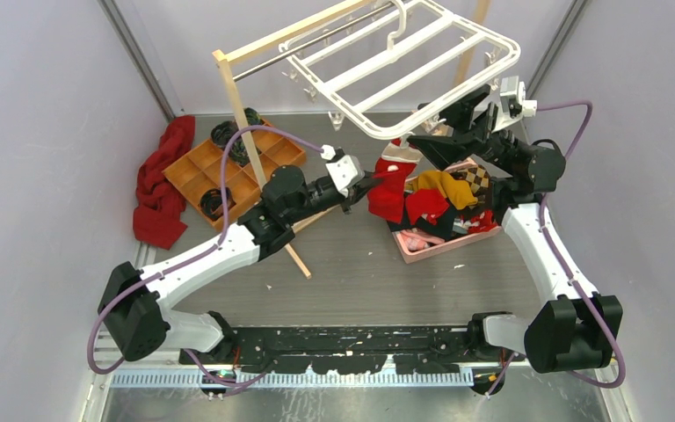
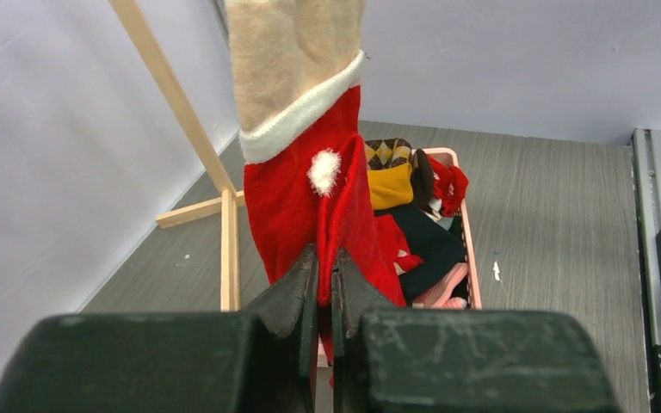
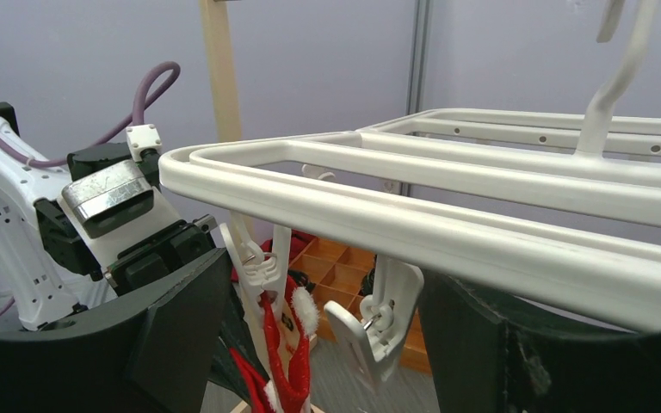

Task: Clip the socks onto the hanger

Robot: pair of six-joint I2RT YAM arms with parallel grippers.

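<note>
A red sock with a beige cuff, white band and white pompom [image 2: 293, 206] stands upright in the left wrist view, its top beyond the frame. My left gripper is shut on a fold of its red lower part. In the top view that sock [image 1: 388, 200] reaches up to the near corner of the white hanger [image 1: 359, 95]. My right gripper is open below the hanger's edge, with two clips in view between its fingers. Red and white fabric [image 3: 296, 370] meets the left clip [image 3: 261, 267]; whether it is pinched I cannot tell. The right clip [image 3: 379, 318] looks empty.
A pink basket [image 1: 446, 251] full of socks stands below the hanger. On the left are a wooden divided tray [image 1: 195, 176] and red cloth [image 1: 158, 189]. The wooden stand's post [image 1: 244, 123] rises behind my left arm. Front floor is clear.
</note>
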